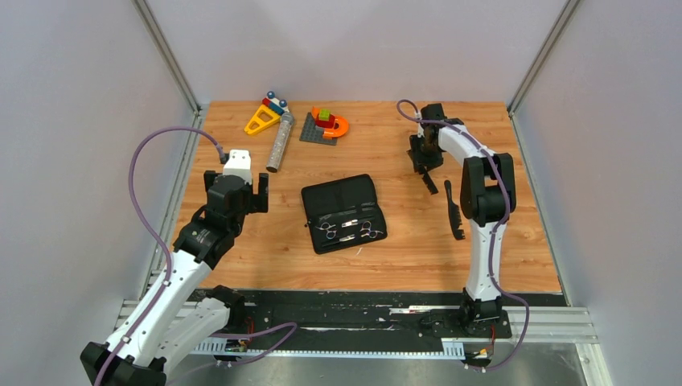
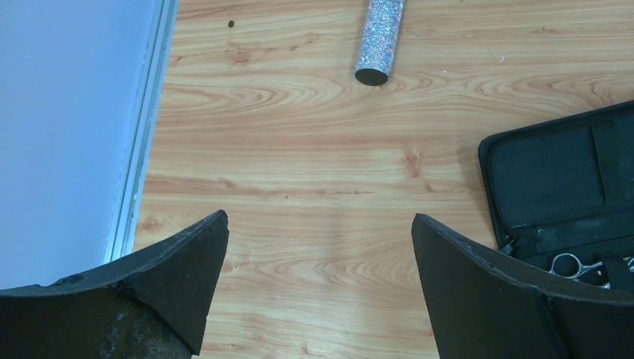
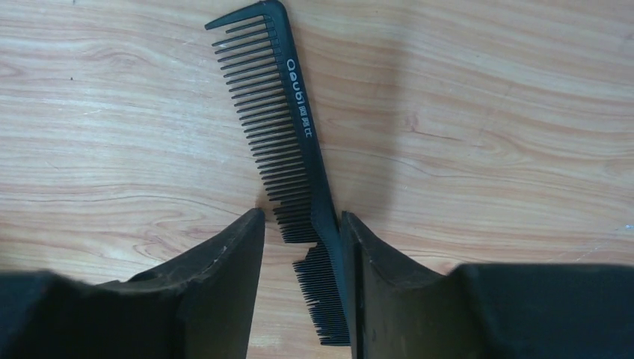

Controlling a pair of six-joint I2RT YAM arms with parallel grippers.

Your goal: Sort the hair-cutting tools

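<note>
A black comb (image 3: 299,120) with white lettering lies on the wood; my right gripper is down over its middle, fingers part open either side, one close against the spine. In the top view a second black comb (image 1: 453,213) lies just to the front right of it. The open black case (image 1: 338,197) at the centre holds scissors (image 1: 370,232) and other slim tools. My left gripper stands open over bare table at the left, with nothing between its fingers.
At the back left are a yellow toy (image 1: 259,121), a glittery cylinder (image 1: 281,145) and a grey baseplate (image 1: 312,133) with coloured bricks. The wood around the case is largely clear.
</note>
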